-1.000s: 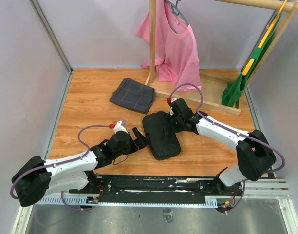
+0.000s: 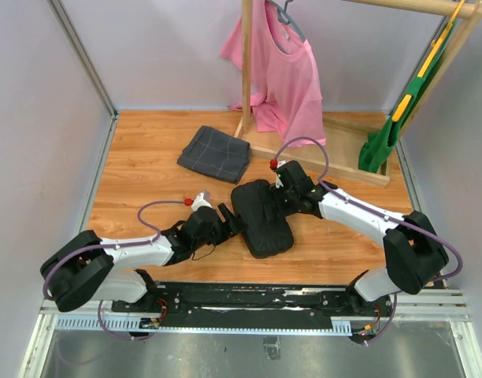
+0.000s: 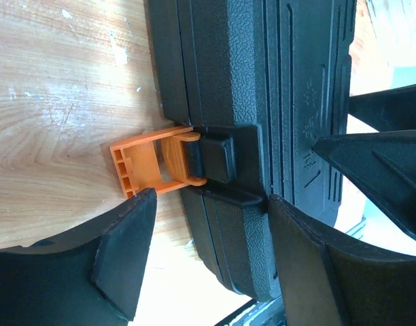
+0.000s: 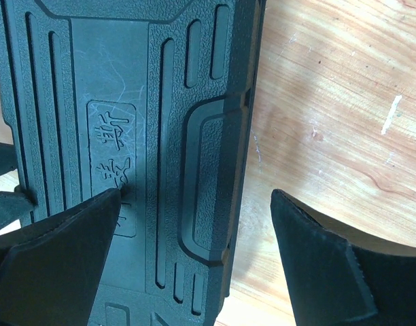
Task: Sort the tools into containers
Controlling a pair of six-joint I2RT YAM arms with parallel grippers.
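A black plastic tool case (image 2: 265, 228) lies closed on the wooden table; what it holds is hidden. On its left side an orange latch (image 3: 145, 163) is swung outward from the case. My left gripper is open at that side, one fingertip near the latch's outer end and the other against or just over the case's edge. My right gripper is open across the opposite long edge, around a recessed handle-like panel (image 4: 211, 180). One of its fingers (image 4: 72, 255) is over the case, the other over bare wood. Contact there cannot be made out.
A folded dark grey checked cloth (image 2: 215, 153) lies behind the case. Further back stands a wooden rack (image 2: 335, 164) with a pink shirt (image 2: 284, 79) and a green cloth (image 2: 379, 148) hanging from it. Bare table (image 2: 142, 185) shows at the left.
The left arm has moved right and slightly toward the back, bringing its gripper closer to the case. The case has shifted slightly right at most; the right arm is nearly still.
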